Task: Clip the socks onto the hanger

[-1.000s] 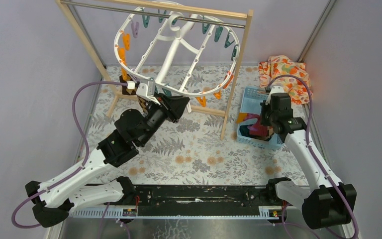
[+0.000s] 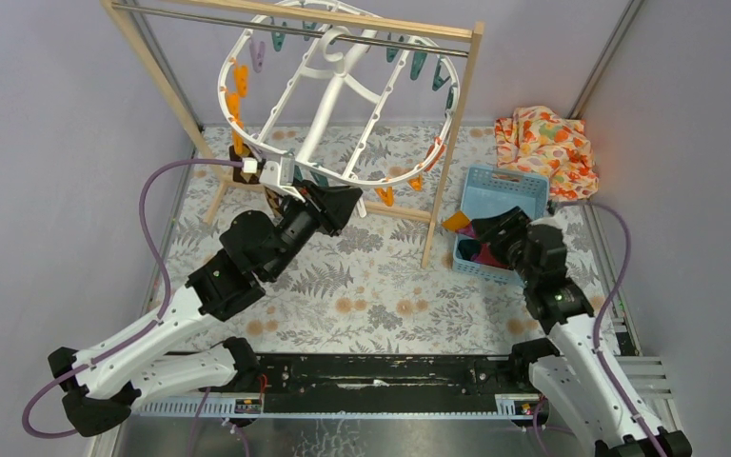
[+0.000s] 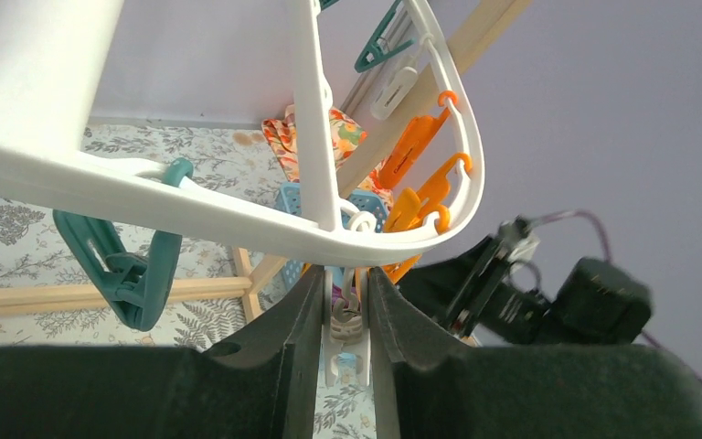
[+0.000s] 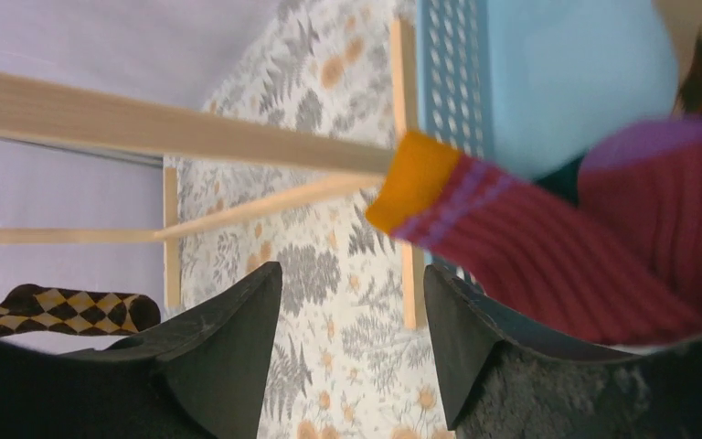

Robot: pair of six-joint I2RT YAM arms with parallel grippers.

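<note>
A white round hanger point(image 2: 325, 112) with teal, orange and purple clips hangs from a wooden frame. My left gripper is shut on a white clip point(image 3: 345, 334) at the hanger's near rim. My right gripper stands open over the front-left of the blue basket point(image 2: 492, 190), with nothing clearly held. Inside the basket lie socks; a striped maroon sock with a yellow end point(image 4: 530, 238) reaches over its left edge. A dark checked sock point(image 4: 64, 311) shows at the left of the right wrist view, below the hanger.
A floral cloth point(image 2: 543, 152) lies behind the basket. The frame's wooden legs point(image 2: 426, 243) stand just left of the basket. The patterned floor in front of the hanger is clear.
My right arm has moved back toward the front and turned over the basket, its cable swinging right. The left arm has not visibly moved.
</note>
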